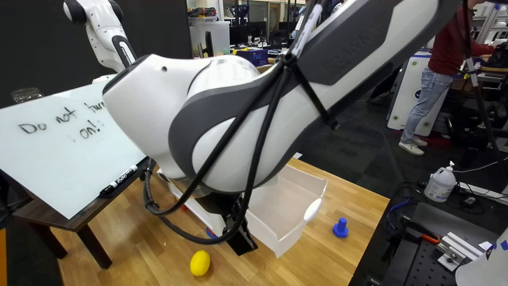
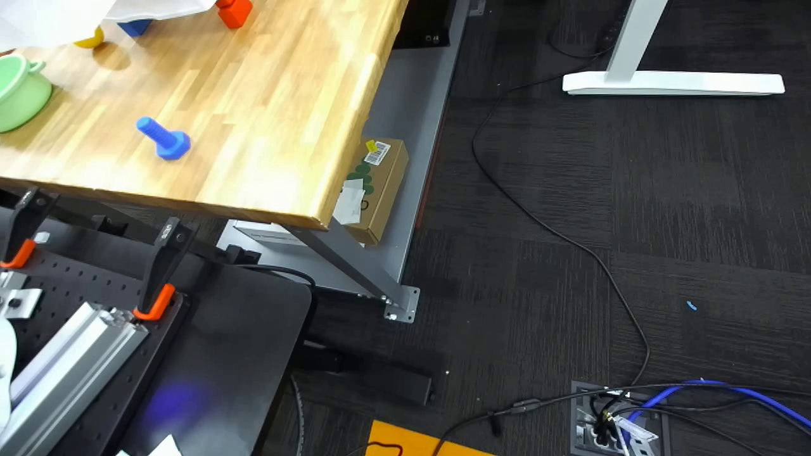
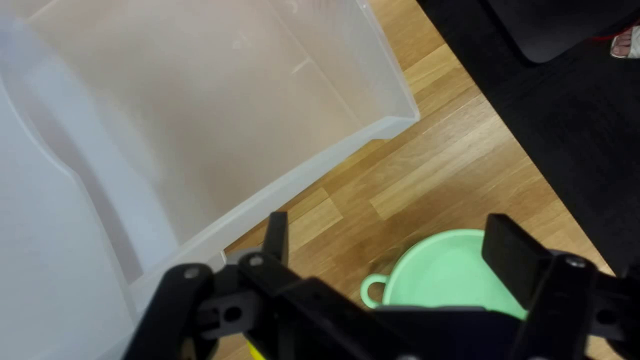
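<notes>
My gripper is open, its two black fingers wide apart with nothing held between them. Below it in the wrist view is a light green pot (image 3: 444,270) with a small loop handle, partly covered by the right finger. A rounded yellow object (image 1: 200,263) lies on the wooden table, apart from the gripper (image 1: 243,244) and to its left in exterior view 1. Only a yellow sliver shows at the wrist view's bottom edge. The whitish translucent bin (image 3: 240,219) stands beside the gripper, and the part of its floor in sight is bare.
A blue bolt-shaped piece (image 1: 340,228) stands on the table to the right of the bin. Red (image 2: 234,12) and blue (image 2: 135,27) pieces lie near the bin. A tilted whiteboard (image 1: 71,143) borders the left side. Bare tabletop surrounds the blue bolt.
</notes>
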